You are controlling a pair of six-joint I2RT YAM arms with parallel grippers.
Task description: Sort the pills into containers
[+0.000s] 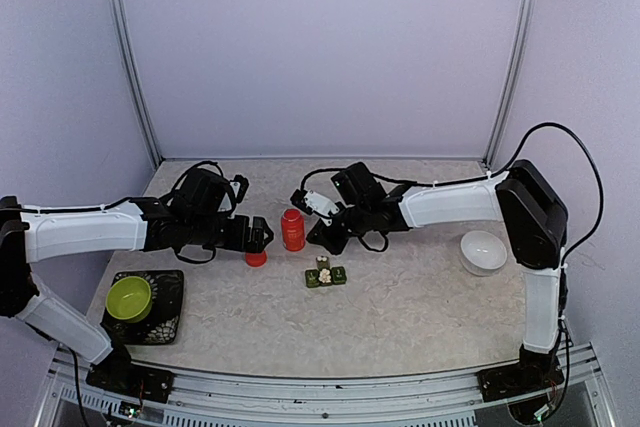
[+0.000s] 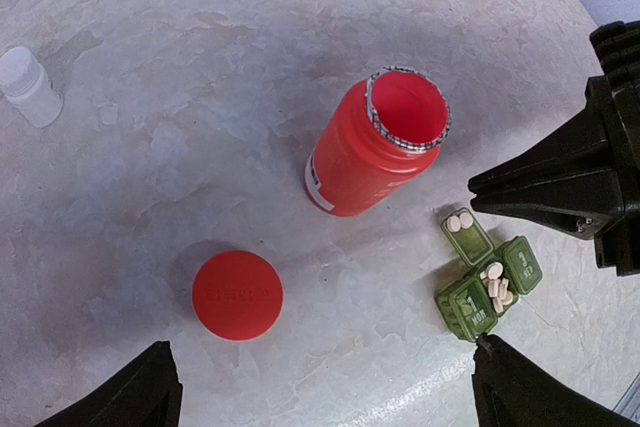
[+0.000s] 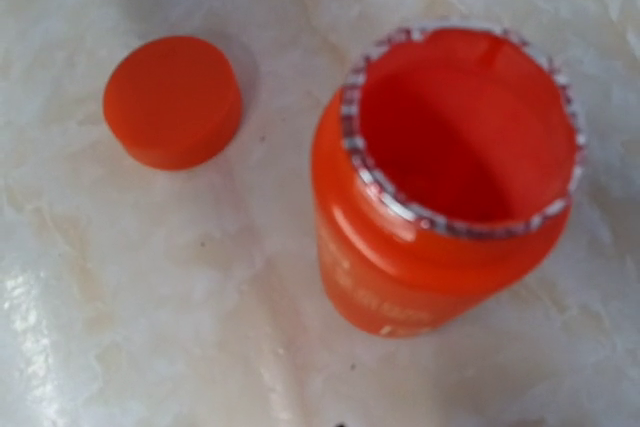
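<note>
The red bottle [image 2: 370, 162] stands upright and uncapped; its red cap [image 2: 238, 295] lies apart on the table. Right of the bottle sits a green pill box [image 2: 465, 307] with compartments. White pills [image 2: 497, 287] fill one of them, and a few pale pills [image 2: 460, 221] lie in the compartment nearest the bottle. My left gripper is open over the table by the cap, empty. Just above the pill box, near the bottle, hangs my right gripper. Its fingertips look close together from the side; whether anything is between them is hidden.
A small white bottle [image 2: 30, 87] stands apart at the upper left of the left wrist view. A green bowl [image 1: 129, 299] rests on a black tray [image 1: 172, 319] at front left. At the right is a white bowl [image 1: 483, 253]. The front middle of the table is clear.
</note>
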